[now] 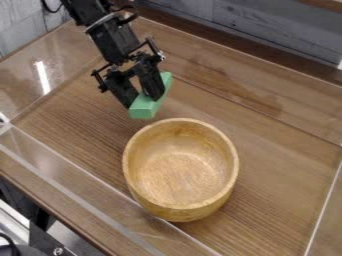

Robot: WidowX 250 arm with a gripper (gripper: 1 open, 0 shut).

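Observation:
My black gripper (144,92) is in the upper middle of the camera view, shut on a light green block (152,105), which is held just above the wooden table and partly hidden by the fingers. A round, pale yellow wooden bowl (179,194) sits below and to the right of the block, empty.
The wooden table (267,110) is clear to the right and to the left of the bowl. A dark edge with a pale wall runs along the upper right. Cables trail at the lower left.

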